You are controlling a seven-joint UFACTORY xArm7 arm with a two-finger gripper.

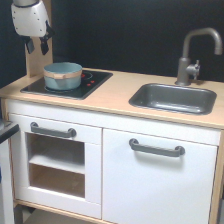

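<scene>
At the upper left hangs my gripper [38,47], white-bodied with dark fingers pointing down. Those fingers look spread apart, and nothing shows between them. Lower and to the right is a blue-grey pot [62,80], upright, without a lid, a light wooden band around its outside near the rim. It sits toward the left rear of the black cooktop [98,82]. A gap separates the gripper from the pot.
A steel sink [175,98] with a grey faucet [186,68] is set in the wooden counter [122,92] on the right. Below are an open-fronted oven [58,160] and a white cabinet door [158,180]. Bare counter lies between cooktop and sink.
</scene>
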